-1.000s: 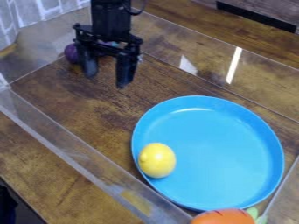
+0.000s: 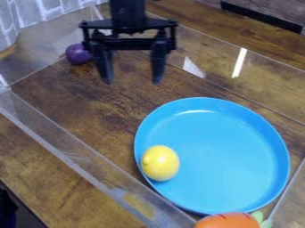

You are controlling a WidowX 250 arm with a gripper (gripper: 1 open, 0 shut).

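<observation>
My black gripper (image 2: 131,64) hangs open over the back middle of the wooden surface, with nothing seen between its fingers. A small purple object (image 2: 78,53) lies just to its left, against the back left. A blue plate (image 2: 226,151) fills the right front, with a yellow lemon-like object (image 2: 160,163) at its front left.
Clear walls bound the area, such as the strip (image 2: 95,169) along the front left. An orange-red object (image 2: 226,222) with green is cut off at the bottom right edge. The middle left surface is bare.
The gripper has moved rightward and now looks larger and spread wider across the view. The purple object, plate and yellow object have not visibly moved.
</observation>
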